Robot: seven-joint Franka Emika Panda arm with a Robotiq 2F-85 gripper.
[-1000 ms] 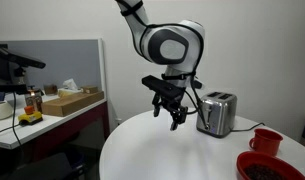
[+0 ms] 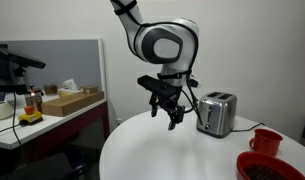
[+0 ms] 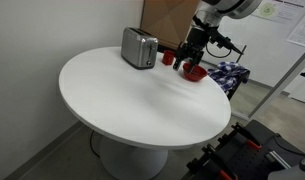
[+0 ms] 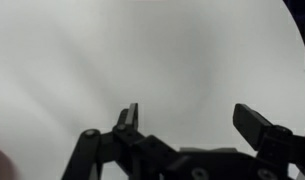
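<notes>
Above the white table, my gripper stands open, its two black fingers wide apart in the wrist view. Only bare tabletop shows between them. In exterior view 1 the gripper (image 2: 163,112) hangs over the table, left of and in front of the silver toaster (image 2: 217,113). At the right lie a red bowl (image 2: 269,160) with dark contents and, behind it, a red mug (image 2: 265,142). From exterior view 2, the toaster (image 3: 140,48) is at the far side, with the red bowl (image 3: 195,73) beneath and behind my arm.
Most of the round white table (image 3: 122,95) is clear. A dark cord runs from the toaster. Off to the left, a separate surface carries cardboard boxes (image 2: 72,103) and several small items. A checked cloth (image 3: 227,75) is beyond the table edge.
Over the last second my arm has shifted slightly to the left in exterior view 1. The toaster, mug and bowl have stayed put.
</notes>
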